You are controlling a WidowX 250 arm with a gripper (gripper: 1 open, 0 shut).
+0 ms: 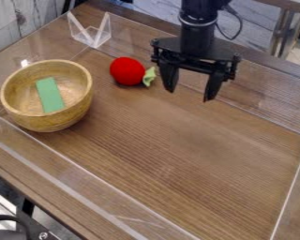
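Observation:
The black robot arm reaches down from the top centre, its gripper (190, 79) hanging open over the back middle of the wooden table. Nothing shows between its fingers. Just left of it a red round object (127, 70) lies beside a small pale green item (150, 76). A wooden bowl (75, 103) at the left holds a green rectangular block (50, 95).
A clear or white wire-like holder (90, 30) stands at the back left. The front and right of the table (202, 169) are bare. A raised edge runs along the back right.

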